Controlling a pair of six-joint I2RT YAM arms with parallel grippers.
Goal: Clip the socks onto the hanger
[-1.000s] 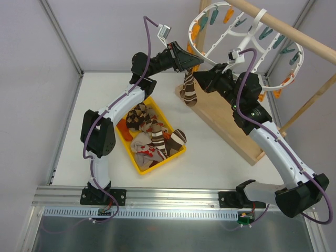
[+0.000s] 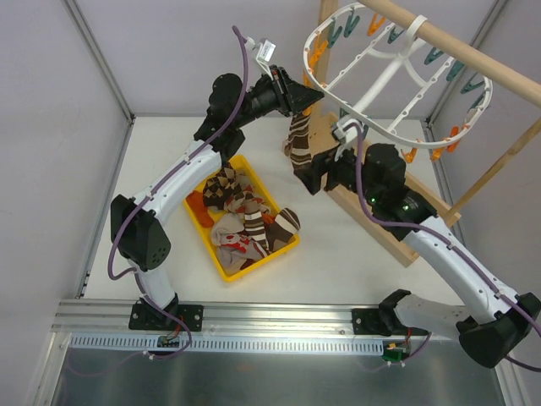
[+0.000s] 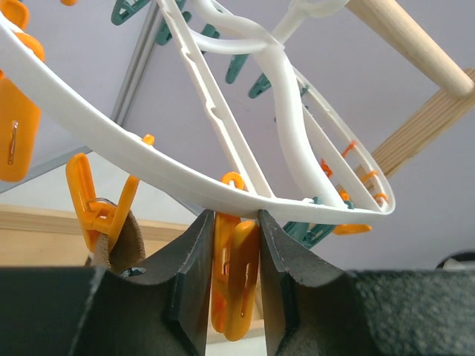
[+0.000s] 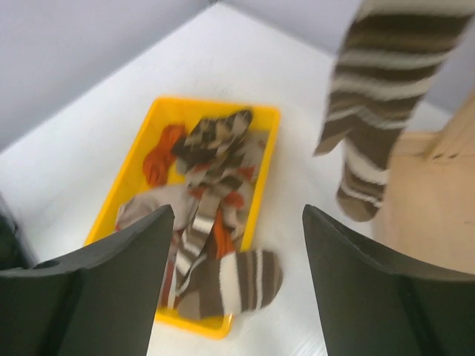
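A brown-and-white striped sock [image 2: 300, 139] hangs below the rim of the white round hanger [image 2: 406, 135]; the right wrist view shows the striped sock [image 4: 378, 96] blurred, outside the fingers. My left gripper is at the rim, its fingers on either side of an orange clip [image 3: 241, 278]. Whether they press on it cannot be told, and the sock's top is hidden in the left wrist view. Lower down, beside the hanging sock, my right gripper stands open with nothing between its fingers. Another orange clip [image 3: 100, 200] on the rim has something brown at it.
The yellow bin [image 2: 218, 262] holds several crumpled socks, one striped sock [image 2: 283, 227] lying over its right edge. A wooden base [image 2: 380, 228] and a pole [image 2: 465, 42] belong to the hanger's stand. White table is bare in front of the bin's right side.
My right gripper has moved down and a little left, away from the rim. The sock, bunched or split in two ends before, now hangs straighter and longer. The left gripper has stayed nearly in place.
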